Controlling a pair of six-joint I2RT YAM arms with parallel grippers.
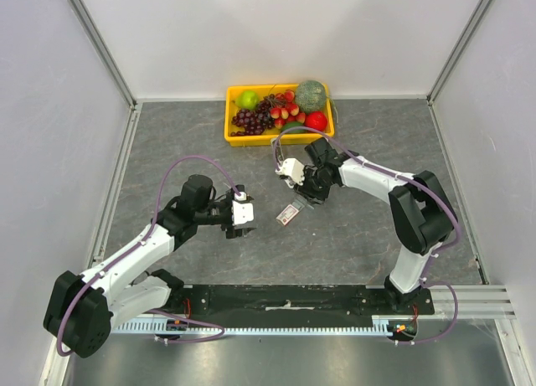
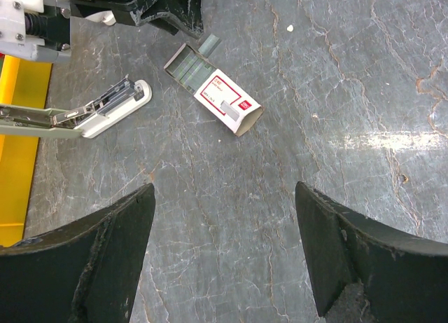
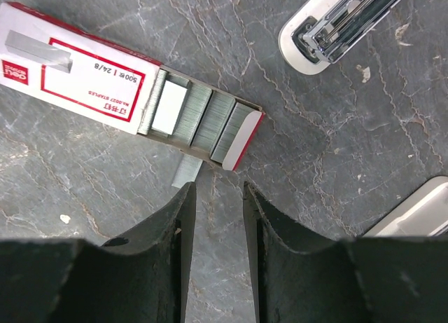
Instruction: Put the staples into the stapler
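Observation:
The staple box [image 3: 91,78] lies on the grey table, its tray slid out showing rows of staples [image 3: 210,123]. A loose staple strip [image 3: 186,170] lies just outside the tray. The stapler lies opened beside the box, its channel [image 3: 339,25] in the right wrist view's upper right. My right gripper hovers over the tray end, fingers part open with nothing seen between them. My left gripper is open and empty, left of the box.
A yellow crate [image 1: 230,126] of fruit stands at the back. The table's left and front-middle areas are clear.

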